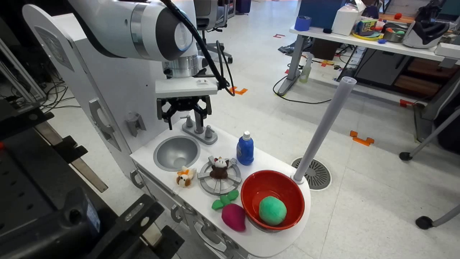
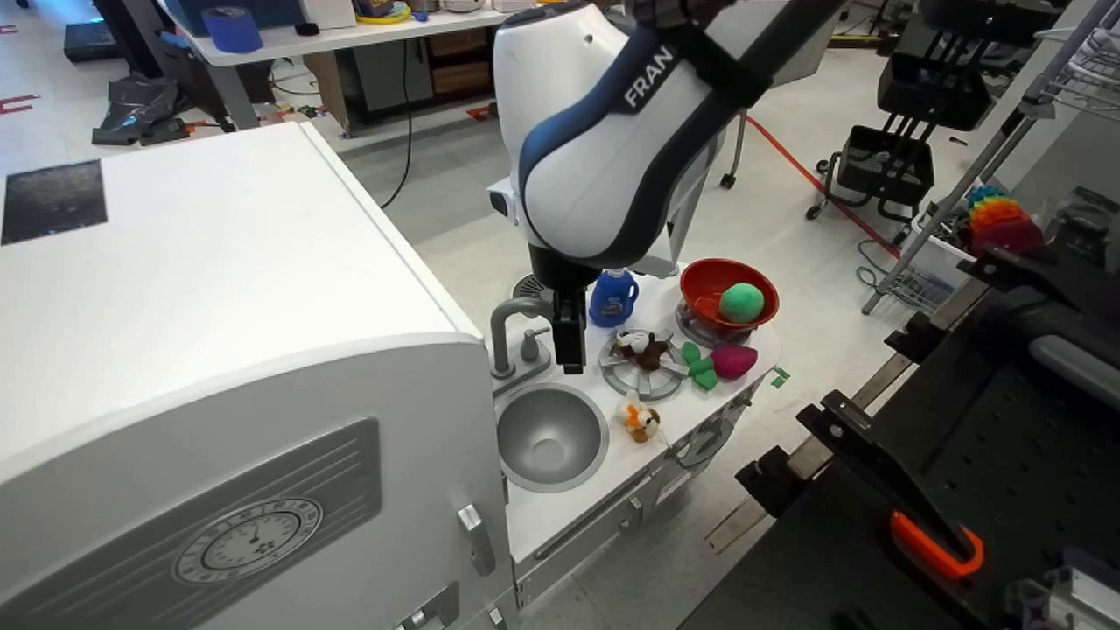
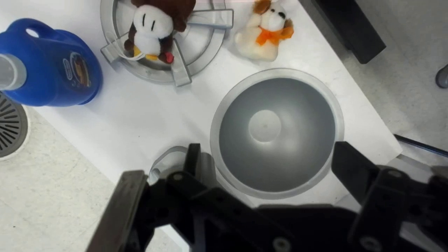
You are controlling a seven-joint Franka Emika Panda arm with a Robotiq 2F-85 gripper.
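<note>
My gripper (image 1: 185, 125) stands open above the sink end of the white counter, with nothing between its fingers. Below it in the wrist view lies the empty grey sink bowl (image 3: 277, 134). A small plush dog with an orange bow (image 3: 262, 35) sits on the counter beside the sink. On the grey burner ring (image 1: 230, 185) rests a brown and white plush toy (image 1: 219, 169). A blue bottle (image 1: 245, 150) stands upright behind the burner. The red bowl (image 1: 253, 190) at the counter's far end holds a green ball (image 1: 272, 210).
The grey faucet (image 2: 504, 336) rises behind the sink, close to my gripper. A beet-like plush (image 1: 234, 217) with green leaves lies in front of the red bowl. A tall white cabinet (image 2: 231, 262) borders the sink side, and a grey post (image 1: 325, 127) stands at the opposite end.
</note>
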